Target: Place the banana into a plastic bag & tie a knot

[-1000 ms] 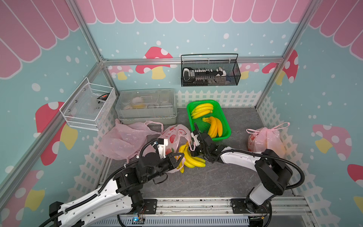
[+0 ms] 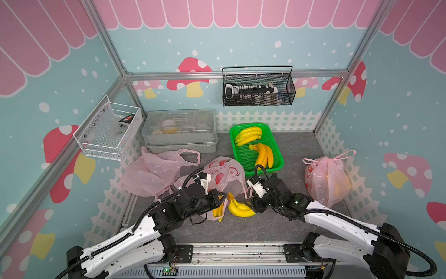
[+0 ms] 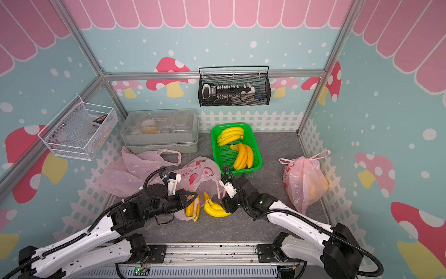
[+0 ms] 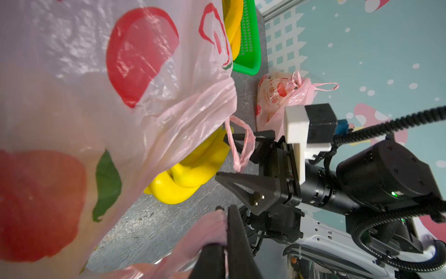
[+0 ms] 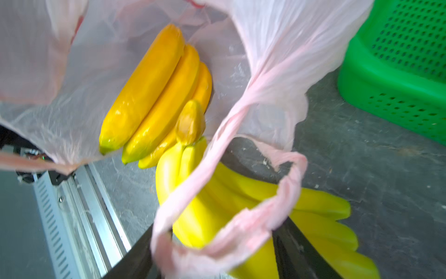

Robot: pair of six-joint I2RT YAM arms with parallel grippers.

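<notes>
A pink plastic bag point(image 2: 226, 172) with red fruit prints lies in the middle, mouth facing the front. In the right wrist view, a deep yellow banana bunch point(image 5: 151, 100) rests in its mouth, and a brighter bunch point(image 5: 209, 204) lies partly outside on the table. My left gripper is shut on a gathered pink strip of the bag. My right gripper stands part open above the brighter bunch. The bag's twisted handle loop point(image 4: 241, 148) hangs between its parted fingers, and no firm grip on it shows.
Behind stands a green basket point(image 2: 235, 155) with two more banana bunches. Another pink bag point(image 2: 151, 172) lies at left, before a lidded grey box point(image 2: 181, 146). A filled, closed bag point(image 2: 327, 179) stands at right. The table's front strip is mostly clear.
Over the last second my right gripper has moved right and toward the front, lately with the handle loop. The brighter bunch has shifted forward. My left gripper has moved down.
</notes>
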